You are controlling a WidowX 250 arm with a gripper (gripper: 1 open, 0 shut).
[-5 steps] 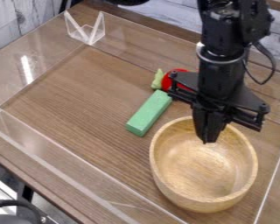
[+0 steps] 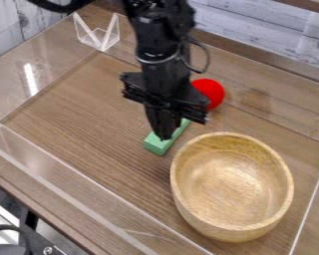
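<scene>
My gripper (image 2: 157, 117) is shut, its tip just above a green block (image 2: 162, 141) lying on the wooden table, with nothing visible between the fingers. A large light tan bowl (image 2: 230, 199) sits at the lower right, to the right of the block, and looks empty. A red round object (image 2: 206, 94) is partly hidden behind my arm.
The table's left and middle (image 2: 76, 139) are mostly clear. A small clear plastic stand stands at the back left. A dark cable lies at the bottom left corner.
My arm has moved left from over the bowl to beside the green block. The bowl and the block appear to be where they were.
</scene>
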